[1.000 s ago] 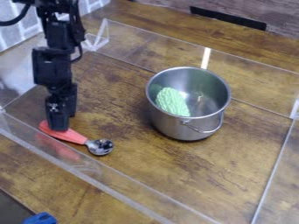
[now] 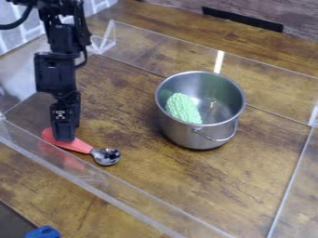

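My black gripper [image 2: 62, 128] reaches down at the left, its tips at the red handle of a spoon [image 2: 71, 143] lying on the wooden surface. The spoon's metal head [image 2: 106, 156] points right. Whether the fingers are closed on the handle I cannot tell. A steel pot [image 2: 214, 130] with a wire handle stands to the right, holding a pale green striped object [image 2: 183, 108].
Clear plastic walls border the wooden work area [image 2: 174, 191]. Bare wood is free in front of and behind the pot. A blue object [image 2: 43, 231] sits at the lower left corner.
The gripper and arm have shifted very slightly over the last second, staying at the spoon's handle. The spoon and pot have not visibly moved.
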